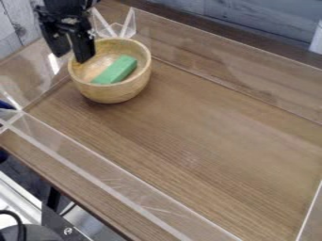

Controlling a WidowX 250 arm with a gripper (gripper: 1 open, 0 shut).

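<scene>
A round wooden bowl (120, 92) sits near the upper left of the table, holding a green block (116, 70). The black gripper (71, 47) is over the bowl's left rim, at the top left. It is blurred, and its fingers look apart, with nothing clear between them.
The wooden table (214, 141) is clear across the middle and right. A clear, crumpled item stands behind the bowl. A white object (314, 33) is at the top right edge, and dark cables lie at the lower left corner.
</scene>
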